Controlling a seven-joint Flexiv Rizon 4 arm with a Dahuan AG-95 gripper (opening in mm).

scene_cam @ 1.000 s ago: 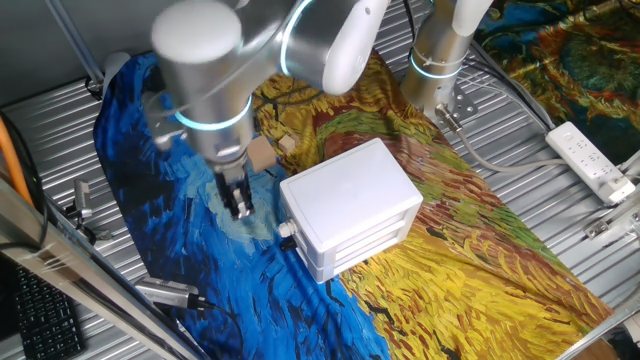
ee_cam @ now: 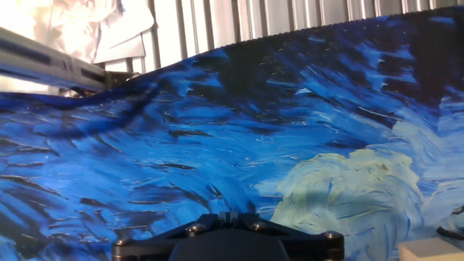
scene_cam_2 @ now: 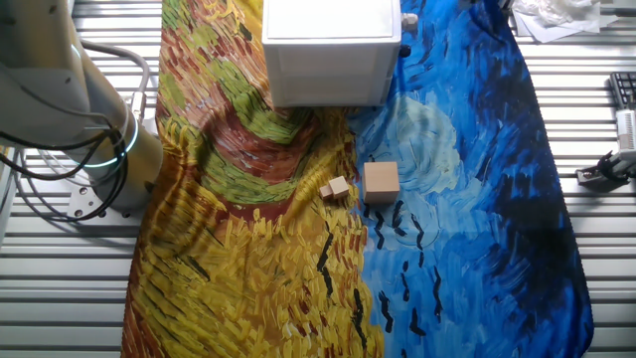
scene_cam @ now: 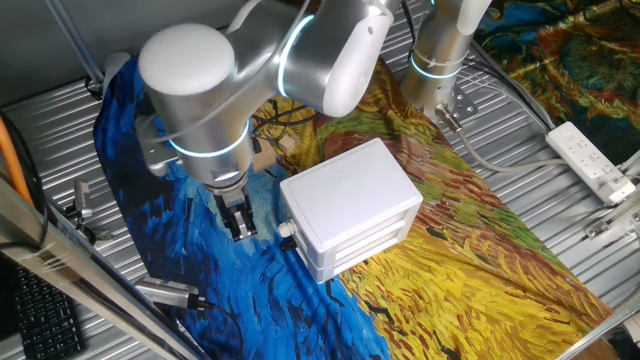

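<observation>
My gripper (scene_cam: 240, 232) hangs above the blue part of the cloth, left of the white drawer box (scene_cam: 352, 190). Its fingertips meet at the bottom of the wrist view, shut with nothing visible between them. A wooden block (scene_cam_2: 381, 183) rests on the cloth, with a smaller pale block (scene_cam_2: 339, 187) to its left. One corner of a wooden block (ee_cam: 429, 251) enters the wrist view at lower right. From exterior view 1, the larger block (scene_cam: 264, 157) is partly hidden behind the arm. Exterior view 2 does not show the gripper.
A knob (scene_cam: 287, 229) juts from the box's side facing the gripper. The painted cloth (scene_cam_2: 258, 288) has wrinkles and much bare room. A power strip (scene_cam: 592, 160), a metal frame post (scene_cam: 70, 265) and a keyboard (scene_cam: 45, 315) lie around the edges.
The arm has shifted slightly left in exterior view 1, and the gripper has tipped and moved a little nearer the camera. The box has stayed still.
</observation>
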